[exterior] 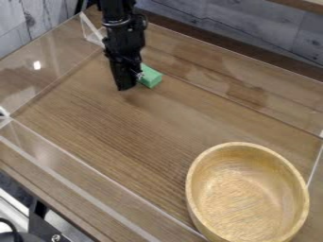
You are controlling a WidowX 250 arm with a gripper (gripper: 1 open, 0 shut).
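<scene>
The black gripper point(128, 74) reaches down from the top of the view to the wooden table, left of centre at the back. A small green object point(149, 76) sits right at the gripper, on its right side, partly hidden by it. Whether the fingers hold it cannot be told.
A large round tan bowl point(246, 152) fills the lower right of the table. The middle and left of the wooden tabletop point(113, 142) are otherwise clear. The table's left edge and the back wall border the area.
</scene>
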